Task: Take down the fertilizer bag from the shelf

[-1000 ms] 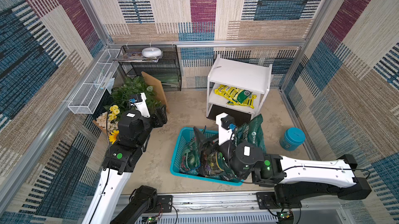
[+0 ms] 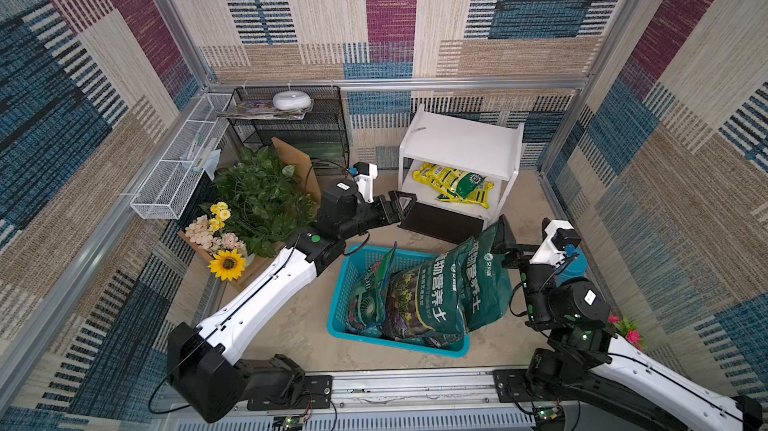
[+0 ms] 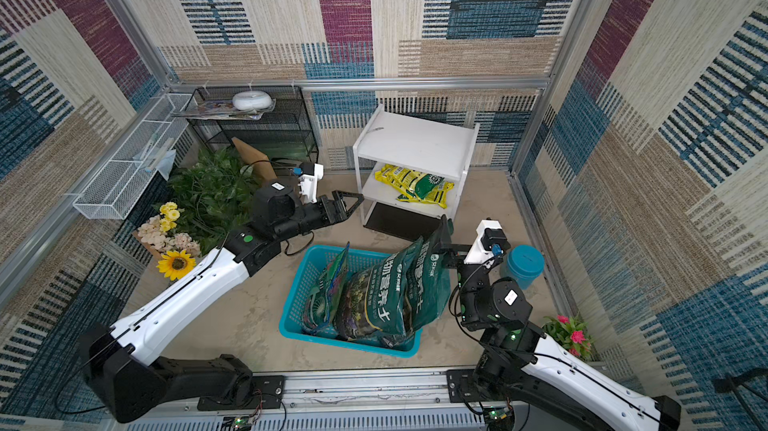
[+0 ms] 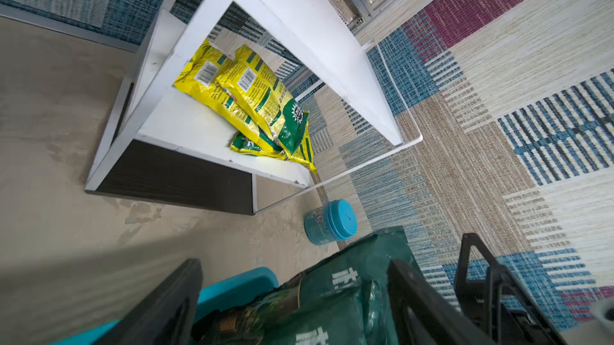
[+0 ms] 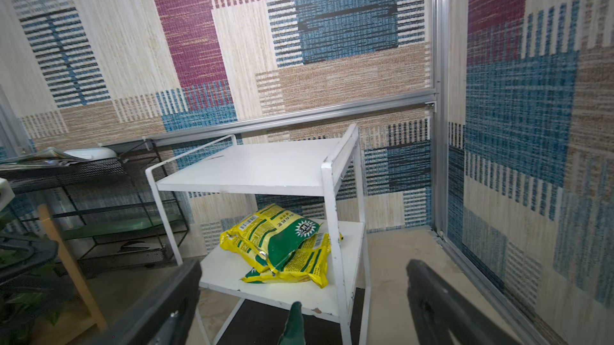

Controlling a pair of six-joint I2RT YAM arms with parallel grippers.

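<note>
Yellow-and-green fertilizer bags (image 5: 275, 236) lie stacked on the middle tier of the white shelf (image 2: 464, 143), under its top board. Both overhead views show the same yellow bags (image 3: 414, 184) from above. My left gripper (image 2: 406, 205) is open and empty, just left of the shelf's front. In the left wrist view the bags (image 4: 255, 98) lie beyond its spread fingers (image 4: 169, 306). My right gripper is also open, in front of the shelf by the tall dark green soil bags (image 2: 484, 279). Only a green bag tip (image 5: 293, 327) shows low between its fingers, with no grip on it.
A turquoise basket (image 2: 340, 291) holding several soil bags fills the front centre. To the right stands a blue-lidded jar (image 3: 522, 263). Leafy plants and flowers (image 2: 256, 199) crowd the left side. The shelf's posts (image 5: 339, 255) flank the opening to the bags.
My left gripper has moved right and forward, toward the shelf. My right gripper has swung right from over the basket to the right side of the soil bags. The yellow bags have not moved.
</note>
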